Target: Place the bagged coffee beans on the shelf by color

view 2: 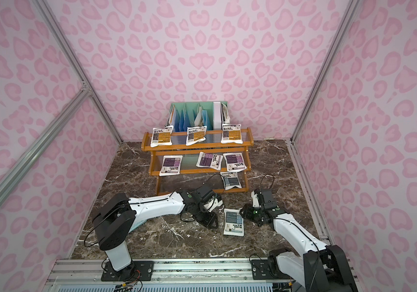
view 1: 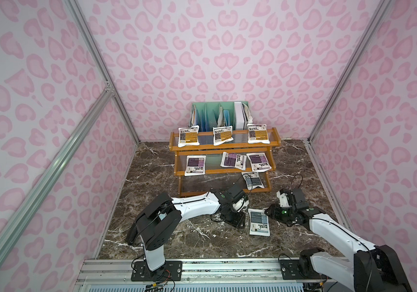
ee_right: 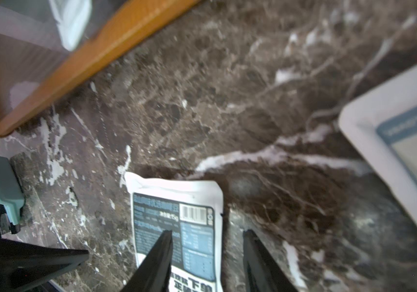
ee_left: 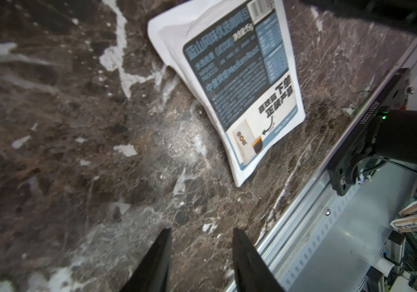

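Note:
A white coffee bag with a blue label lies flat on the marble table between my two grippers. My left gripper is open just left of it, its fingers empty over bare marble. My right gripper is on the bag's right side, its fingers apart with nothing gripped; the blue bag's edge shows below them. At the right wrist view's edge lies part of another blue-label bag. On the wooden shelf are orange bags on top, purple bags in the middle, and one blue bag below.
Behind the shelf stands a green file rack holding folders. The bottom tier is bare left of its blue bag. A metal rail runs along the table's front edge. Bare marble lies left of the shelf.

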